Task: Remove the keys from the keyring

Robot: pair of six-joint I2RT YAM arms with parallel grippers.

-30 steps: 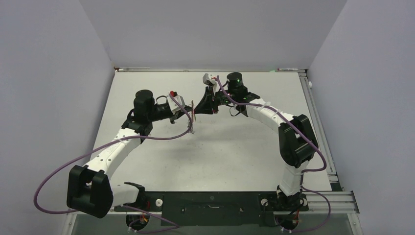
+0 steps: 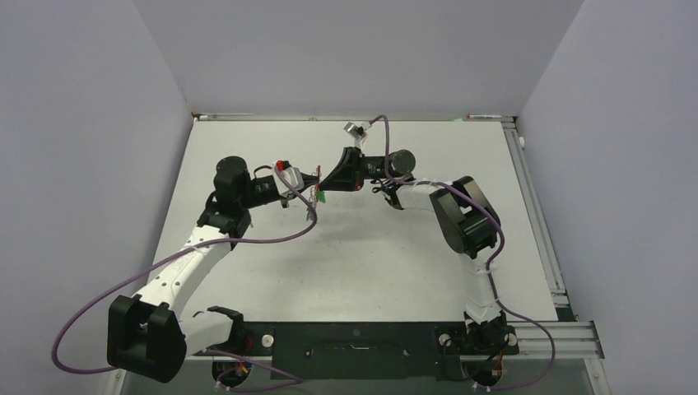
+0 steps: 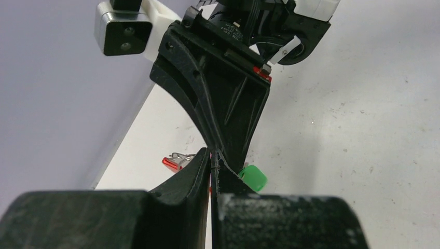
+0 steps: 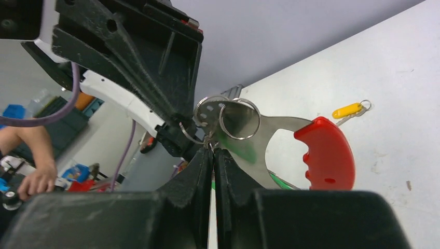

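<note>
Both grippers meet above the mid-table. In the right wrist view, my right gripper is shut on the keyring's metal rings (image 4: pixel 239 120), from which hang a metal piece with a red-edged part (image 4: pixel 326 153) and a green tag partly hidden behind; a yellow tag (image 4: pixel 346 110) with a small ring lies apart on the table. My left gripper is shut, its tips just beside the right fingers; whether anything thin is between them is hidden. The left wrist view also shows a red tag (image 3: pixel 171 164) and green tag (image 3: pixel 253 177) behind its fingertips.
The white table (image 2: pixel 370 271) is otherwise clear. Grey walls (image 2: pixel 601 197) bound it at the back and sides. Purple cables (image 2: pixel 148 267) loop over both arms.
The right arm's elbow has swung left and its wrist has rotated. Both grippers, with the key bunch between them, have shifted slightly left; the left arm has moved a little toward the front.
</note>
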